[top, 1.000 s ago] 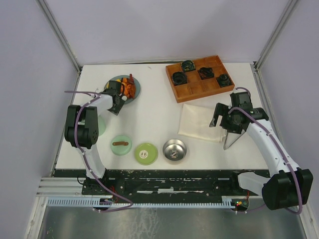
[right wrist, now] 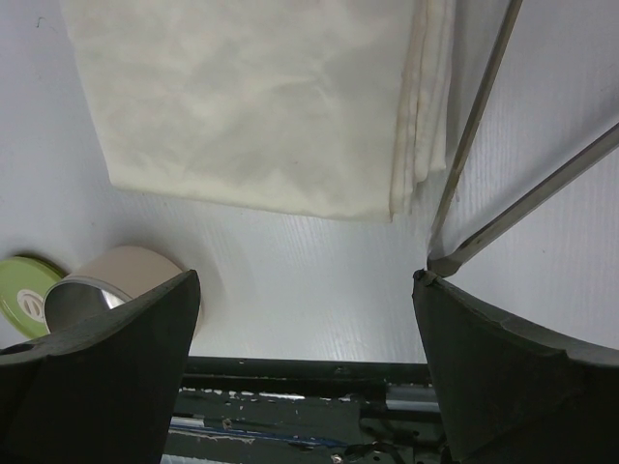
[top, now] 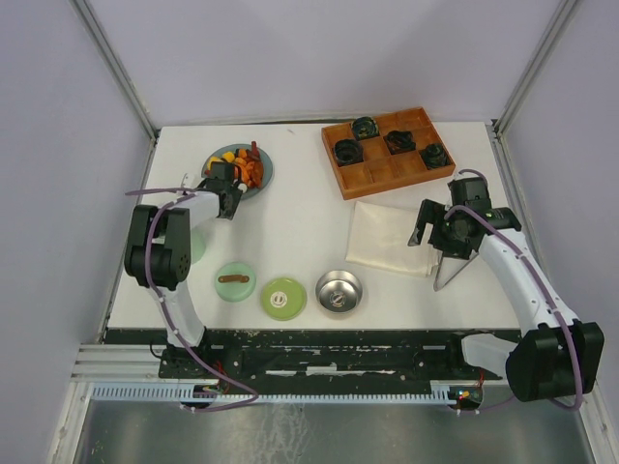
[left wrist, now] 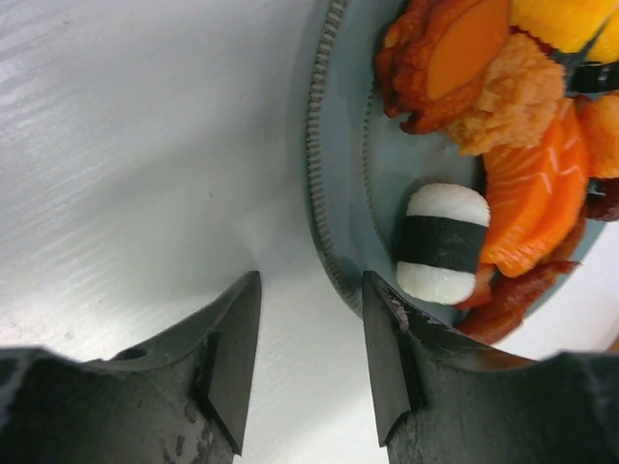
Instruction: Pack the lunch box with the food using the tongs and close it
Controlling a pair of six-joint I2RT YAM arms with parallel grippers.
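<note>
A grey-blue plate (left wrist: 329, 184) of food lies at the back left: fried pieces (left wrist: 503, 97), salmon slices (left wrist: 532, 193) and a white rice roll with a black band (left wrist: 440, 242). My left gripper hangs at the plate's rim, fingers apart, nothing between them, right fingertip beside the roll. My right gripper stands open near a folded cream cloth (right wrist: 251, 97), empty between its fingers. A steel container (top: 338, 290), a green lid (top: 283, 299) and a pale green dish (top: 246, 271) with a brown item stand at the front.
A wooden divided tray (top: 354, 176) with dark cups stands at the back right. Metal utensils (right wrist: 527, 203) lie beside the cloth. The table's middle, between plate and cloth, is clear.
My left gripper has shifted very slightly at the plate's edge. The right arm and the objects look unchanged.
</note>
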